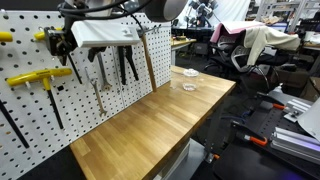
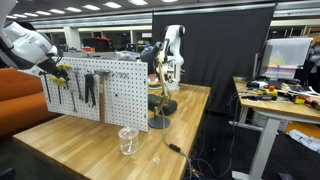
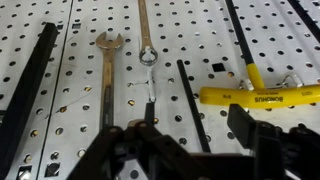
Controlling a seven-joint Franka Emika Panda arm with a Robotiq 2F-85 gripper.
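Note:
My gripper hovers in front of the upper left of the white pegboard. In the wrist view its dark fingers stand apart, with nothing held between them. Beyond the gap hangs a thin black rod. A yellow T-shaped handle lies near the right finger. On the other side hang a wrench and a second tool with a ring end. Lower on the board in exterior view 1 is a yellow handle with a dark shaft.
The pegboard stands upright along the wooden table. Black-handled pliers and a wooden-handled tool hang farther along. Clear containers sit on the table, whose near part is bare.

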